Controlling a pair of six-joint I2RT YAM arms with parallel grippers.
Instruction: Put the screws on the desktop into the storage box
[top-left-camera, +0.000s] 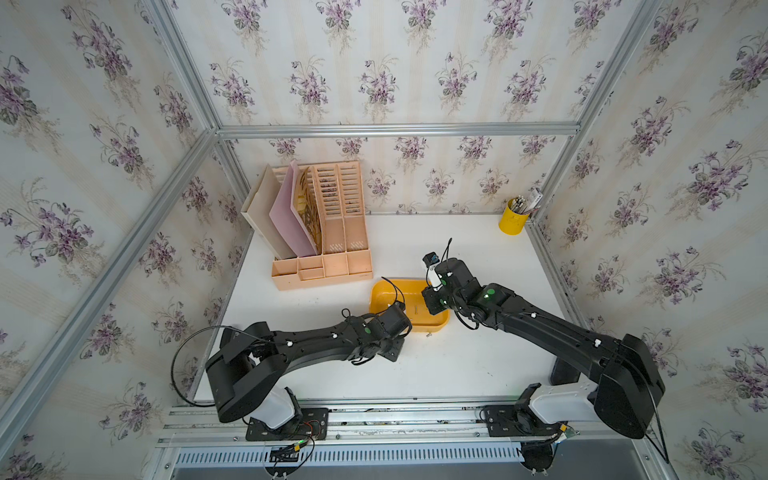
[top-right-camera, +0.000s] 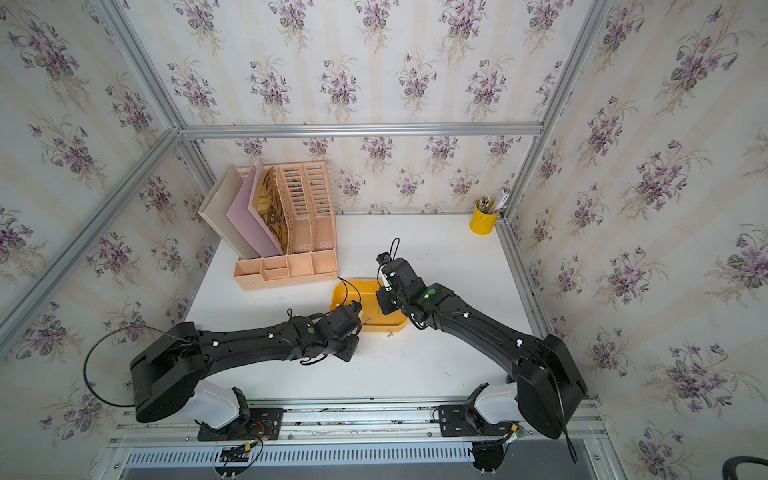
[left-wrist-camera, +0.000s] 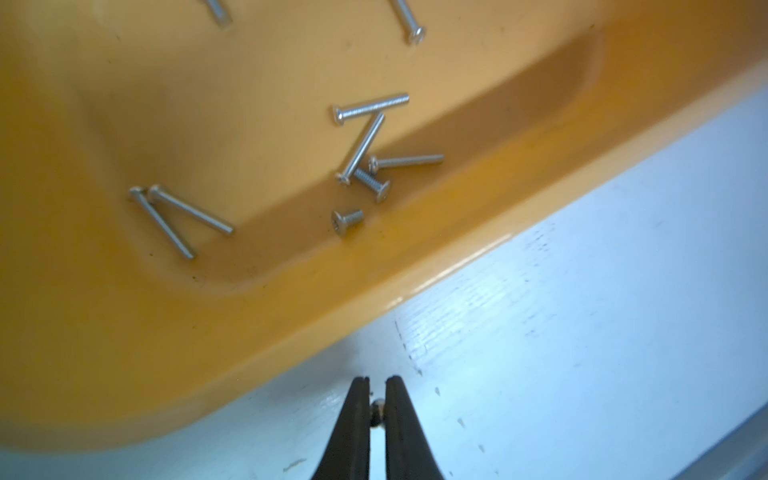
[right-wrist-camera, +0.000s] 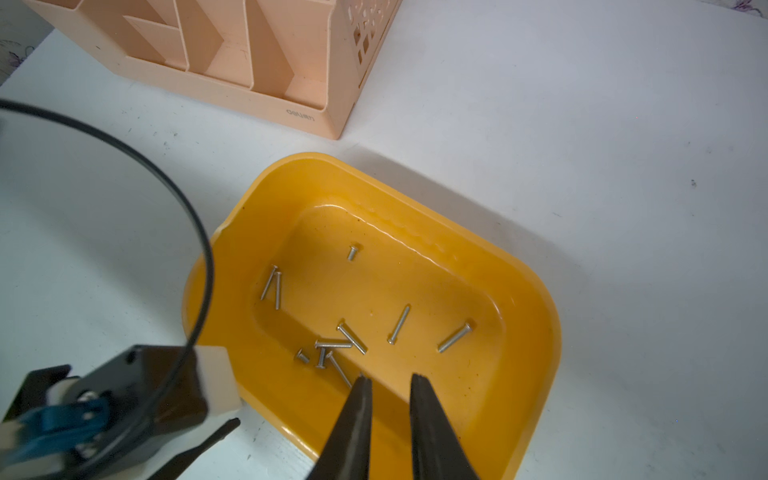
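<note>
The yellow storage box (right-wrist-camera: 504, 272) holds several screws (right-wrist-camera: 400, 320) on its floor, seen in both wrist views (left-wrist-camera: 369, 105). Just outside the box's front rim, low over the white desktop (left-wrist-camera: 576, 320), my left gripper is shut on a small screw, mostly hidden between its fingertips. My right gripper hangs over the box, its fingers apart with nothing between them. In the top views both wrists cover much of the box.
A pink desk organizer (top-left-camera: 320, 268) with boards stands back left, behind the box. A yellow pen cup (top-left-camera: 512, 220) stands back right. The desk is clear right of the box. The two wrists are close together.
</note>
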